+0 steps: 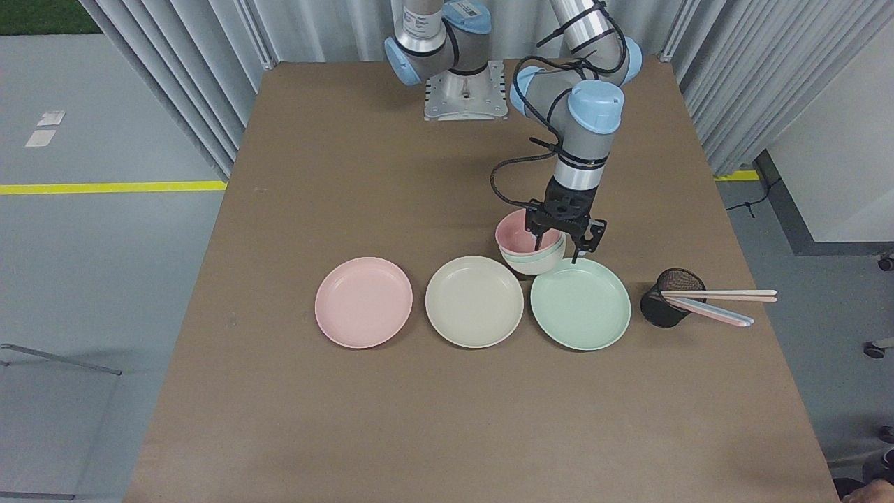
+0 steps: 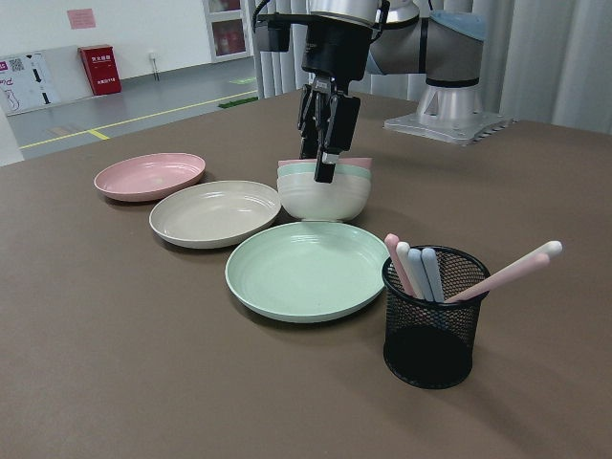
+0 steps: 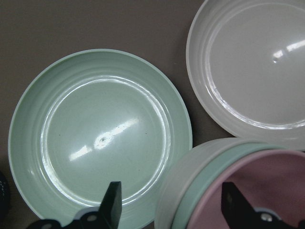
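Observation:
My gripper (image 1: pixel 557 248) is open, its fingers straddling the near-side wall of the stacked bowls (image 2: pixel 323 198): one finger over the pink inside of the top bowl (image 3: pixel 276 186), the other outside by the green plate's edge, as the wrist view shows. The stack holds pink, mint and white bowls. The green plate (image 1: pixel 580 304) lies in front-right of the stack, the cream plate (image 1: pixel 474 302) to its left, the pink plate (image 1: pixel 364 302) farther left.
A black mesh cup (image 2: pixel 429 349) with several chopsticks stands right of the green plate. My arm's base (image 1: pixel 465 105) sits at the back of the table (image 1: pixel 452 419); the front half is clear.

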